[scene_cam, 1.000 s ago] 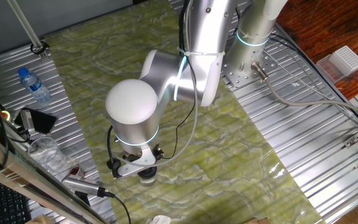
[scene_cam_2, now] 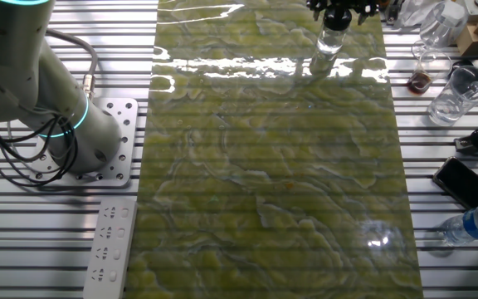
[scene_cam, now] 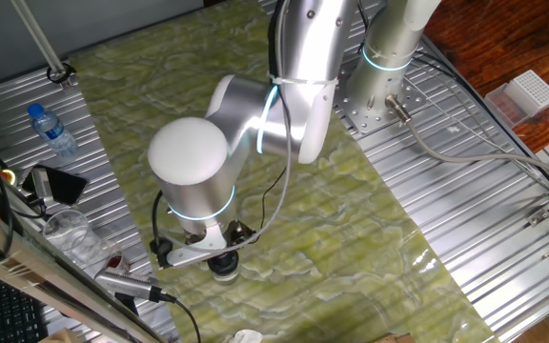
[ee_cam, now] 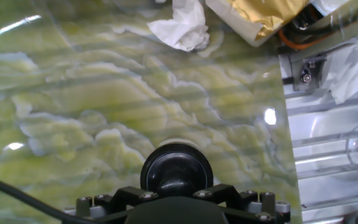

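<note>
A small clear bottle (scene_cam_2: 332, 40) with a black cap (scene_cam_2: 337, 18) is upright near the far edge of the green marbled mat (scene_cam_2: 272, 166), apparently standing on it. In exterior view 1 the bottle (scene_cam: 226, 275) shows just under the gripper (scene_cam: 222, 250). Seen from the wrist, the round black cap (ee_cam: 176, 167) sits centrally in front of the gripper. The fingers (ee_cam: 269, 202) are spread wide to both sides, with gaps beside the cap, so the gripper looks open. The bottle's glass is mostly hidden below the cap there.
Crumpled white tissue (ee_cam: 182, 26) and a gold-and-white packet (ee_cam: 263, 15) lie near the mat's edge. Beside the mat are glasses (scene_cam_2: 459, 95), a phone (scene_cam_2: 469, 183) and a water bottle (scene_cam_2: 471, 223). A power strip (scene_cam_2: 110, 249) is near the base. Most of the mat is clear.
In exterior view 1 the wrist housing and forearm have shifted a little left. The black-capped bottle has stayed in nearly the same place.
</note>
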